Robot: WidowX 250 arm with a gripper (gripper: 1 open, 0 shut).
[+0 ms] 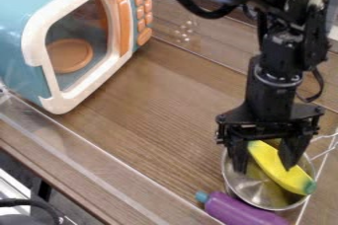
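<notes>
My gripper (267,152) hangs at the right over a metal bowl (248,189), its open fingers reaching down around the upper part of a yellow banana (284,173) with a green tip. The banana lies slanted in the bowl. A purple eggplant (240,211) with a teal end lies just below and left of the bowl.
A toy microwave (27,46) in blue and white, its opening showing an orange plate, stands at upper left. The wooden counter (145,120) is clear in the middle. A white wire rack edge runs right of the bowl, and a clear rail runs along the lower left.
</notes>
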